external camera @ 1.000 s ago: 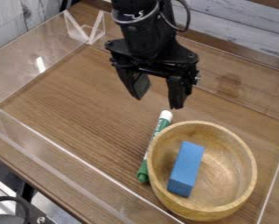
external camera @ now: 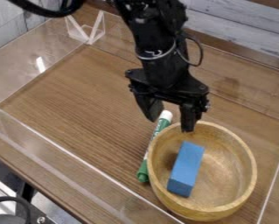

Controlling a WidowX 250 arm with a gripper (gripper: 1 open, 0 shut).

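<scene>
A black robot arm comes down from the top centre, its gripper point(external camera: 169, 111) open above the upper-left rim of a tan oval bowl point(external camera: 229, 188). A blue block point(external camera: 186, 168) lies inside the bowl. A green and white stick-like object point(external camera: 148, 164) lies along the bowl's left side, partly hidden by it. Its white upper end is just below the gripper.
The wooden table point(external camera: 66, 96) is clear to the left. A clear plastic piece point(external camera: 89, 26) is at the back left. Low rims edge the work area, and a dark cable curves in at the bottom left.
The arm has moved slightly and the gripper has come lower, toward the bowl's upper rim. The bowl, block and green object look unmoved.
</scene>
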